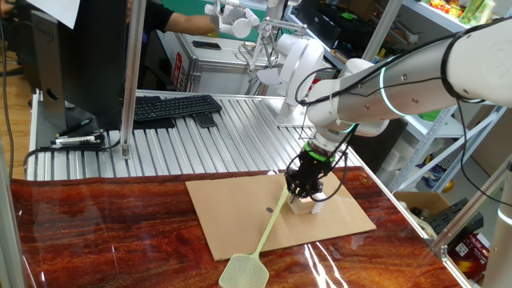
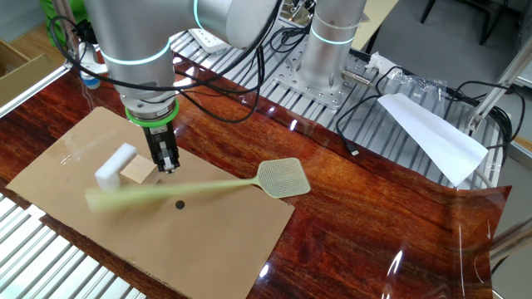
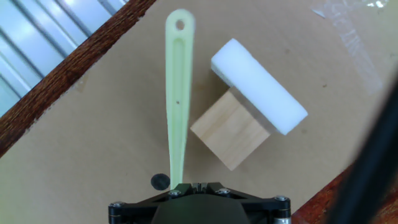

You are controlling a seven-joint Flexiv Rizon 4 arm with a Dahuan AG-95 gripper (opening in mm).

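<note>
A pale green fly swatter [image 2: 208,186] reaches across the cardboard sheet [image 2: 224,241], its handle in the air above it, falling. Its mesh head [image 1: 244,272] reaches past the cardboard onto the dark wood. In exterior view 2 the handle's end is blurred. My gripper points down over the handle [image 3: 177,106], its fingertips together and nothing visible between them. The handle passes just left of the tips in the wrist view; whether they touch it is unclear. Beside the handle sit a wooden block [image 3: 230,129] and, against it, a white block [image 3: 261,87].
A round black spot [image 2: 179,204] marks the cardboard near the handle. Bare glossy wood [image 1: 104,232] stretches left of the sheet in exterior view 1. Behind the wood are a slatted metal table [image 1: 248,144] and a keyboard [image 1: 176,107].
</note>
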